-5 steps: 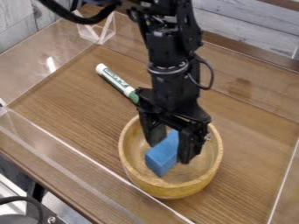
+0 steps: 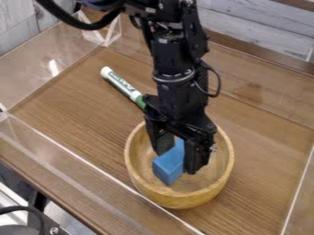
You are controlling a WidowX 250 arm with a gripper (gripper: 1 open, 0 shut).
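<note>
My black gripper (image 2: 181, 131) is open, lowered over a round yellow bowl (image 2: 185, 195) in the lower middle of the camera view. Inside the bowl lies a blue block (image 2: 168, 167), just below the fingers and partly hidden by them. Whether the fingers touch the block I cannot tell.
A white-and-green marker-like stick (image 2: 119, 84) lies on the wooden table (image 2: 68, 128) up and left of the bowl, partly behind the arm. The table is bare at left and right. A black cable shows at the bottom left corner.
The gripper has shifted slightly over the bowl. The bowl and blue block look unmoved.
</note>
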